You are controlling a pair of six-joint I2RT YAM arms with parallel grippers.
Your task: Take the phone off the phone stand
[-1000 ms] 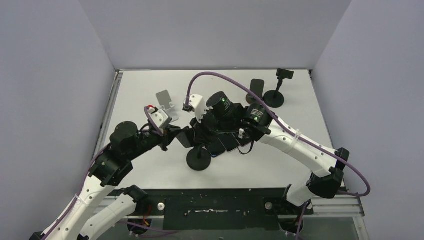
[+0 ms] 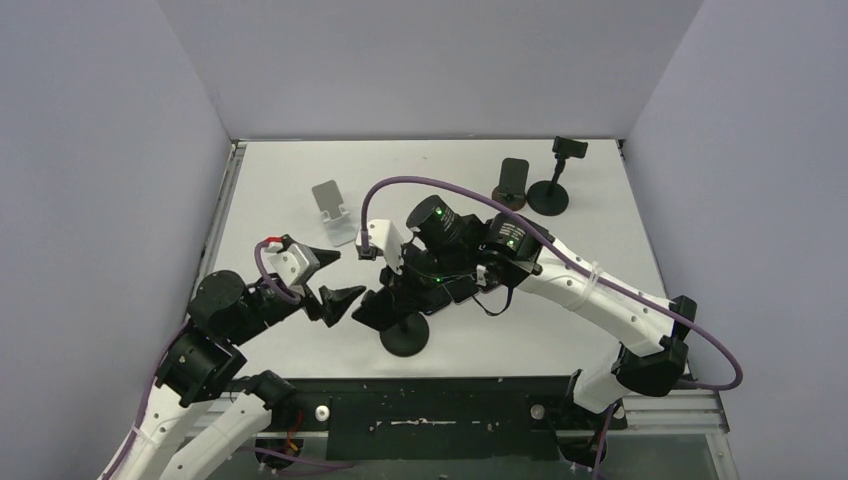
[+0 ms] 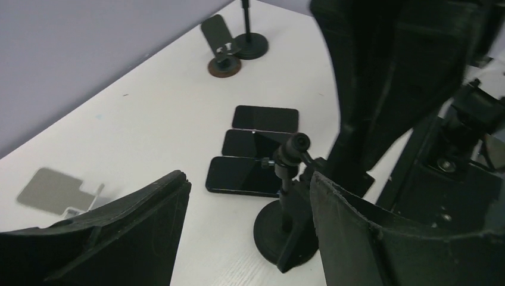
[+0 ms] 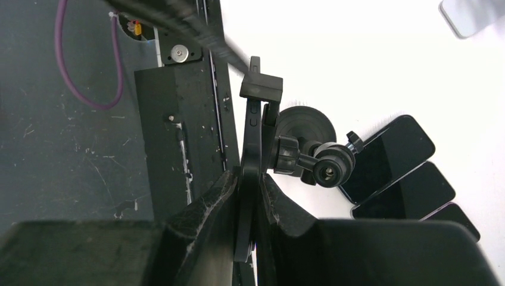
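In the right wrist view, a dark phone (image 4: 253,137) is seen edge-on, its far end within the black holder (image 4: 262,87) of the phone stand. My right gripper is shut on the near part of this phone. The stand's round base (image 2: 404,337) rests on the table near the front edge, beneath the right gripper. Just left of the stand, my left gripper (image 2: 350,272) is open, its spread fingers (image 3: 158,217) empty. From the left wrist view, the stand's joint (image 3: 292,149) shows, but the right arm's dark parts hide much of the holder.
Three dark phones lie flat in a row behind the stand, the nearest phone (image 3: 241,176) close to its base. A pale stand (image 2: 330,200) is at the back left. Two black stands, one a tall post (image 2: 556,170), occupy the back right. The back middle is free.
My left gripper has drawn back to the left from the stand and its fingers have spread. The right gripper and the holder have shifted and turned, and the stand's base has slid slightly.
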